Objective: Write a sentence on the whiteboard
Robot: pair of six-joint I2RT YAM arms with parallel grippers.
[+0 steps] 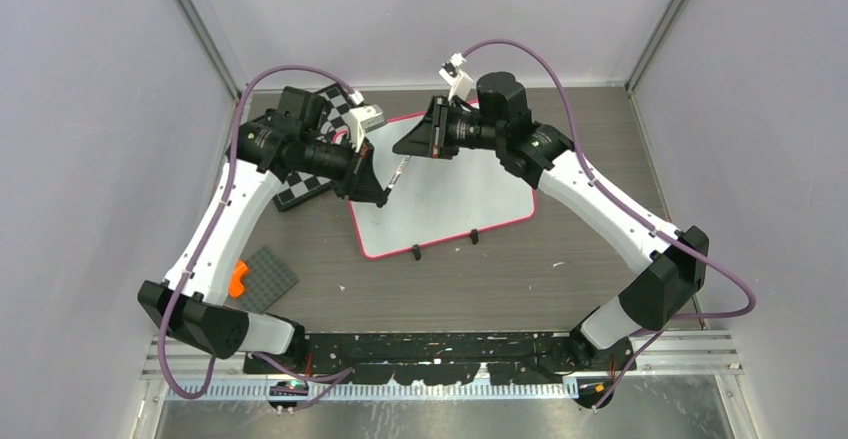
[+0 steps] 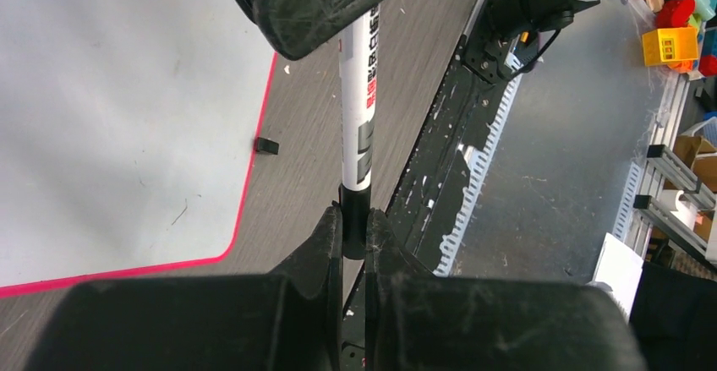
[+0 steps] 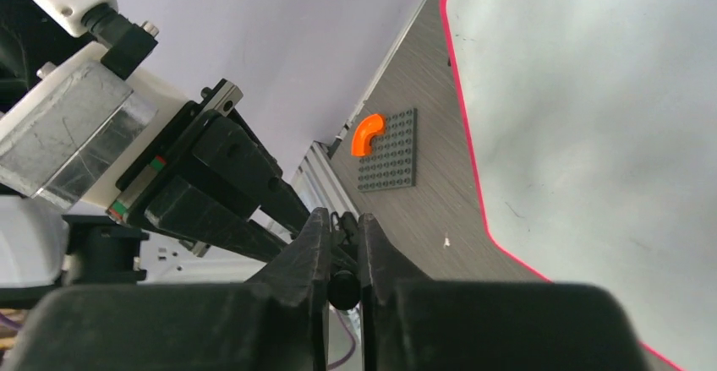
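Over the whiteboard (image 1: 455,194), a white-barrelled marker (image 1: 397,173) spans the gap between my two grippers. Its black end sits pinched between the fingertips of my left gripper, while the printed white barrel (image 2: 358,105) rises from it. My right gripper (image 1: 402,149) is shut on the opposite end; in the right wrist view a round black tip (image 3: 344,291) shows between its fingers. The board has a pink edge and lies on the table, its surface showing no writing apart from small faint marks.
Partly behind the left arm lies a black-and-white checkerboard (image 1: 303,187). A grey studded plate (image 1: 268,279) with an orange curved piece (image 1: 238,279) is at the lower left. Black clips (image 1: 416,252) sit on the board's near edge. Table to the right is free.
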